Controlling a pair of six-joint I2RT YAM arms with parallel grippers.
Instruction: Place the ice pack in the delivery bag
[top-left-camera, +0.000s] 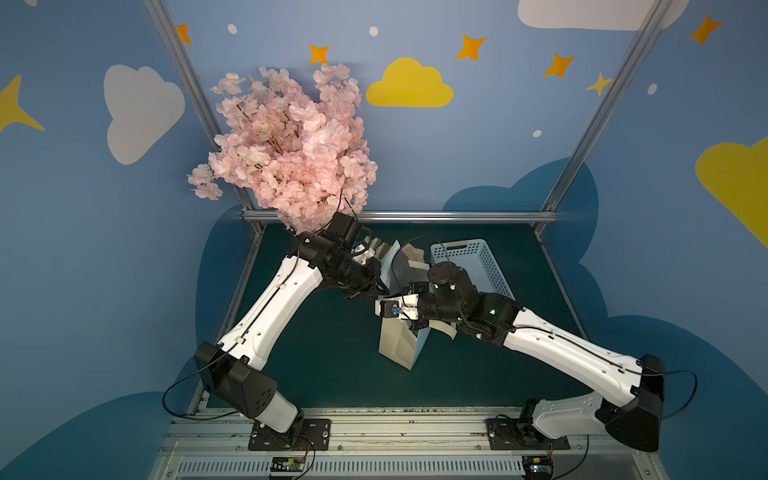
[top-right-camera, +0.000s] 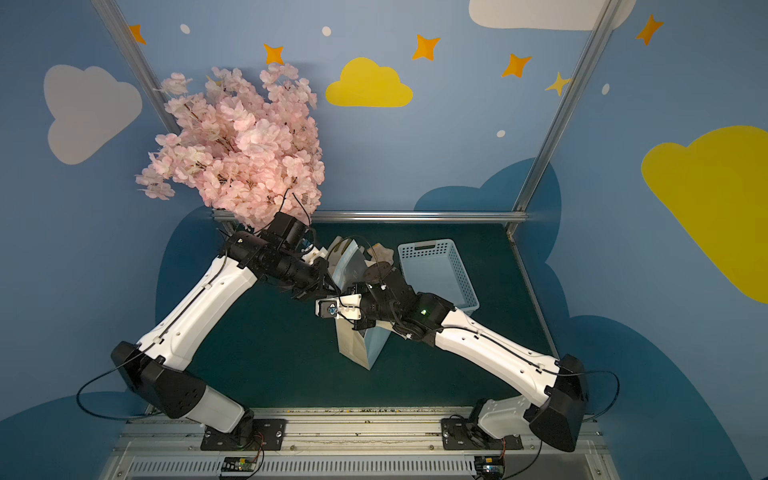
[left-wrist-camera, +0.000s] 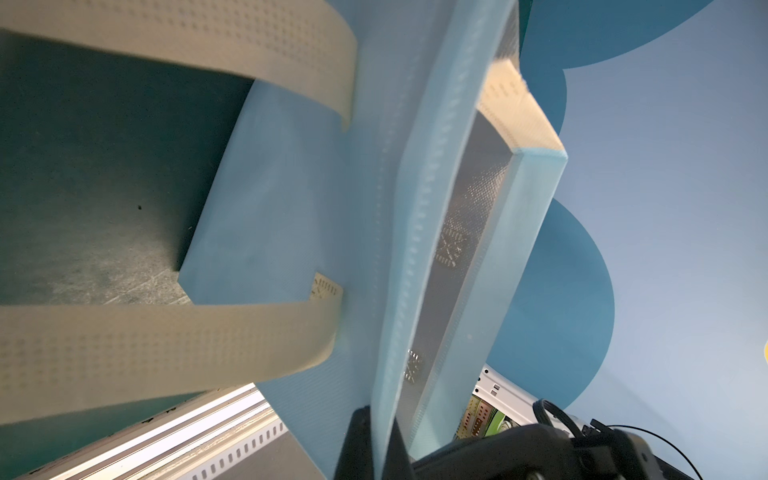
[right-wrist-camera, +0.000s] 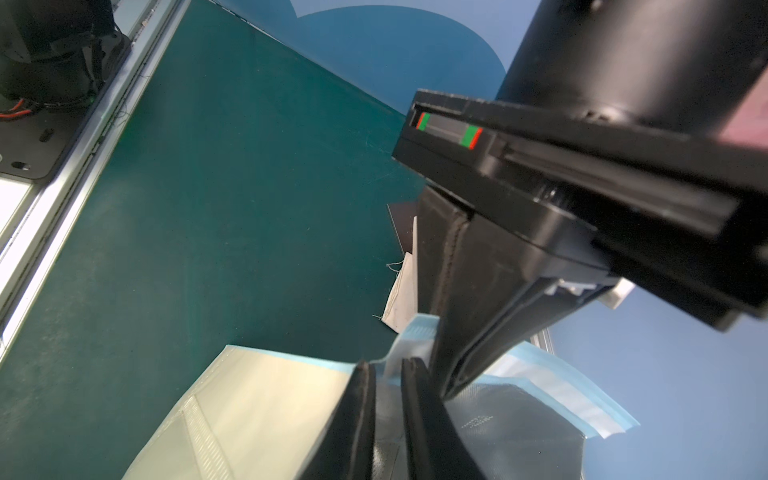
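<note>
The delivery bag (top-left-camera: 397, 345), beige and light blue with a silvery lining, stands with its mouth partly open under both arms. My left gripper is shut on the bag's light-blue rim (left-wrist-camera: 416, 240), which runs between its fingertips. At the same mouth, the right gripper has its fingers parted, with a fold of the bag's edge showing between or just behind them. Part of the silver lining (right-wrist-camera: 520, 424) shows in the right wrist view. I cannot make out the ice pack in any view; the bag's depths are hidden.
A light-blue basket (top-left-camera: 488, 272) stands behind and right of the bag, empty where visible. Beige straps (left-wrist-camera: 160, 352) loop out from the bag's side. Pink blossoms (top-left-camera: 296, 144) fill the back left corner. Green table (top-left-camera: 304, 352) lies clear on both sides in front.
</note>
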